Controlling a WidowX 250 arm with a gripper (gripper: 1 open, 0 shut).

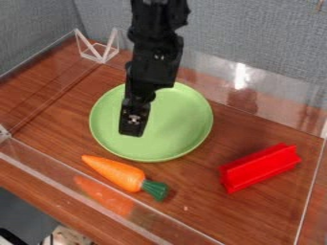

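Note:
The black arm reaches down from the top centre, and its gripper (pixel 134 122) is over the left half of a green plate (pixel 182 129) on the wooden table. The fingertips are dark and small; nothing shows between them. An orange toy carrot (pixel 118 172) with a green top lies in front of the plate, apart from it. A red block (pixel 259 167) lies to the plate's right.
A clear low barrier runs along the table's edges, with a clear plastic brace (pixel 96 50) at the back left corner. A grey padded wall stands behind. The table left of the plate is clear.

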